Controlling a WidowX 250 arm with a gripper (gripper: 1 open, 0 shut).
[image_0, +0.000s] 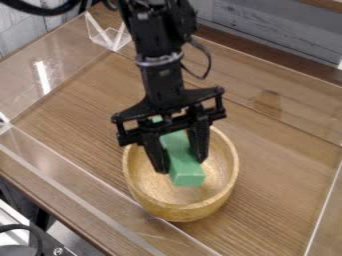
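My black gripper (178, 140) is shut on a green block (186, 167) over a round wooden bowl (155, 196). The block points lengthwise toward the front, its near end inside the bowl's outline. The fingertips are at the block's upper part, partly covering it.
The wooden table (279, 199) is clear to the right and left of the bowl. A white object (107, 22) lies at the top left, partly behind the arm. Dark cables show at the bottom left.
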